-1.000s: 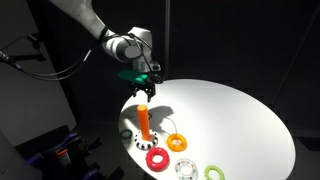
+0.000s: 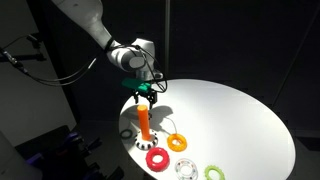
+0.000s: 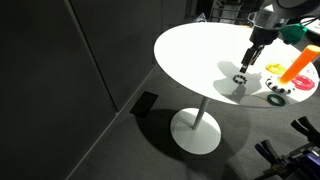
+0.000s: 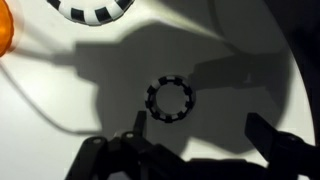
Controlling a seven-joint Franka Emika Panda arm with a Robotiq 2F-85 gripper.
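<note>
A small black-and-white checkered ring [image 4: 170, 99] lies flat on the white table in the wrist view, and it also shows as a dark-patterned ring [image 3: 240, 78] in exterior view 2. Above it hangs my gripper, fingers wide apart and nothing between them. The ring appears below the gap, slightly toward the left finger [image 4: 139, 123]. In exterior view 1 the gripper [image 2: 150, 100] points down over the table behind the orange post [image 2: 144, 122]. A larger checkered ring [image 2: 147, 141] lies around or beside the post's foot; which one I cannot tell.
A red ring [image 2: 157, 159], an orange-yellow ring [image 2: 177, 142], a pale patterned ring [image 2: 186, 169] and a green ring [image 2: 214, 173] lie near the front. A dark ring [image 3: 276, 99] sits by the edge. Much of the white table [image 2: 230, 120] is clear.
The arm is lower toward the table than about a second ago. The gripper stays open, and the rings and post have not moved.
</note>
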